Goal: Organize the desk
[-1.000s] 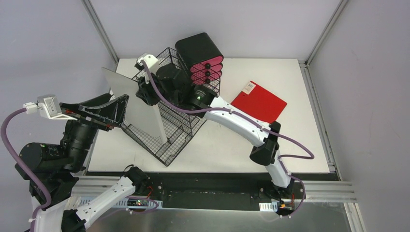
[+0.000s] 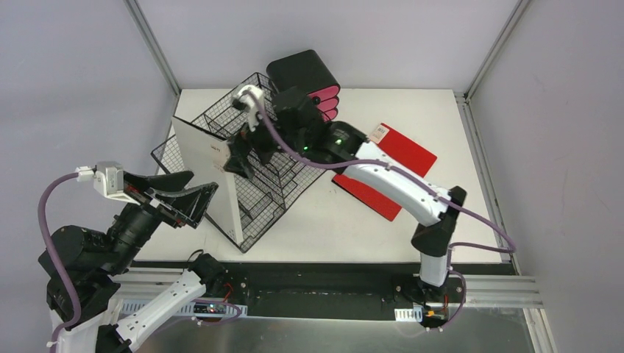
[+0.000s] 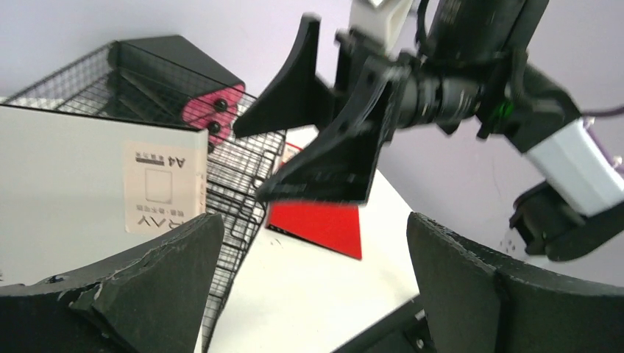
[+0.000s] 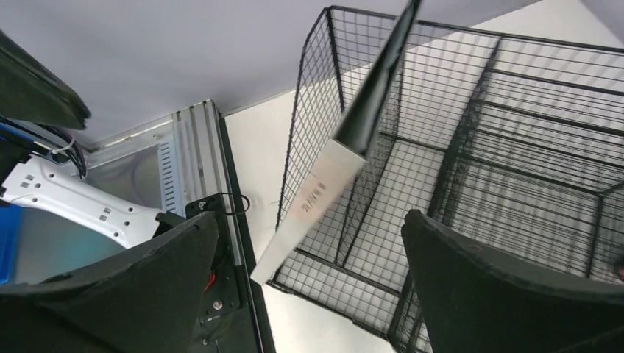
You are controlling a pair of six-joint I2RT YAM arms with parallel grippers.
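Observation:
A white board with an A4 label (image 2: pixel 206 173) (image 3: pixel 66 184) stands upright in the left part of the black wire organizer (image 2: pixel 276 198) (image 4: pixel 405 44). My left gripper (image 2: pixel 199 195) hangs open left of it, empty; the board shows beyond its left finger in the left wrist view. My right gripper (image 2: pixel 239 154) is blurred, open over the organizer beside the board, with nothing held. The board's edge rises between its fingers in the right wrist view. A red folder (image 2: pixel 408 158) lies flat on the desk, partly hidden by the right arm.
A black pink-fronted organizer (image 2: pixel 302 73) stands at the back, against the wire organizer. The white desk (image 2: pixel 463 213) is bare at the right and front. Side walls bound the area.
My left gripper has moved right and down in the top view. The board and wire organizer have shifted slightly.

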